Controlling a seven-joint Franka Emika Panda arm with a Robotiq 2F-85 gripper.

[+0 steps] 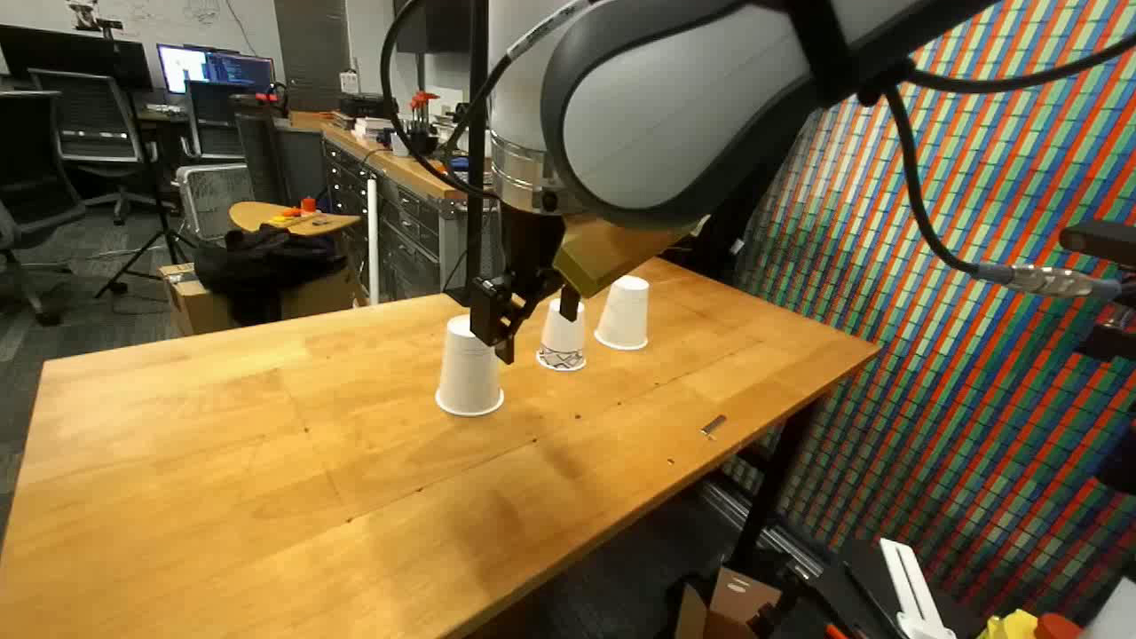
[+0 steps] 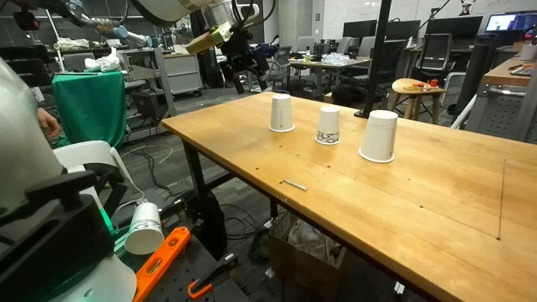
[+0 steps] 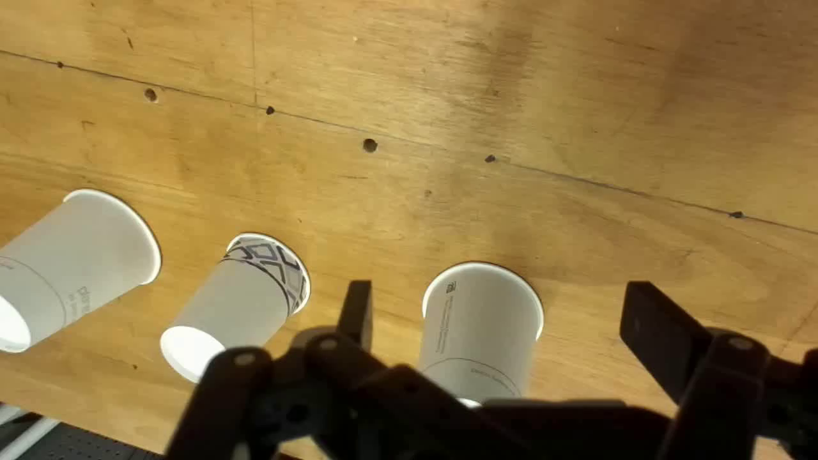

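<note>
Three white paper cups stand upside down in a row on the wooden table. Two are plain and larger: one plain cup at one end and another plain cup at the other. Between them is a smaller cup with a dark zigzag band near its rim. My gripper is open above the table, nothing held. In the wrist view, a plain cup appears between its spread fingers, partly hidden by the gripper body; the other plain cup lies far left.
A small metal strip lies near one table edge. The wide wooden surface on the other side of the cups is clear. Off the table, another banded cup rests on its side beside an orange level.
</note>
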